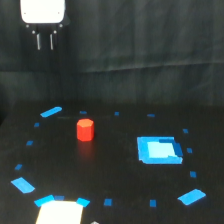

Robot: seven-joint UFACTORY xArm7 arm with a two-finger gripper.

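Observation:
A small red block (pixel 85 130), faceted in outline, stands on the dark table left of centre. High in the upper left hangs my gripper (pixel 45 43), well above and to the left of the block. Its two thin fingers point down with a gap between them, and nothing is held there. To the right of the block lies a white square patch (pixel 160 150) framed in blue tape.
Blue tape strips (pixel 51 112) and small blue marks are scattered over the table. A bright white object (pixel 60 213) is cut off by the bottom edge. Bare dark table (pixel 110 175) spreads across the middle.

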